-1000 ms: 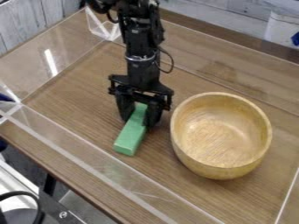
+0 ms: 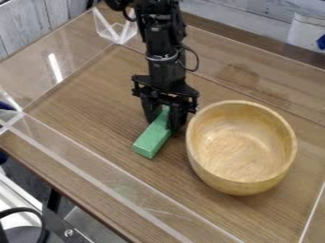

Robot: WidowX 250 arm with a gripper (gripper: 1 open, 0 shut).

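A black robot arm reaches down from the top of the view to the wooden table, its gripper [image 2: 165, 106] low at the centre, shut on the upper end of a green block [image 2: 152, 138]. The block lies slanted toward the lower left, beside a large round wooden bowl [image 2: 241, 150] on the right. The fingertips are dark and partly hard to make out around the block.
The wooden table [image 2: 76, 114] is mostly clear to the left and behind the arm, apart from a transparent plastic container at the back left. A white object [image 2: 309, 33] is at the top right edge. Black cables [image 2: 23, 220] lie at the lower left corner.
The gripper and green block have shifted slightly; the block's lower end sits a little higher in the view than before. The bowl has not visibly moved.
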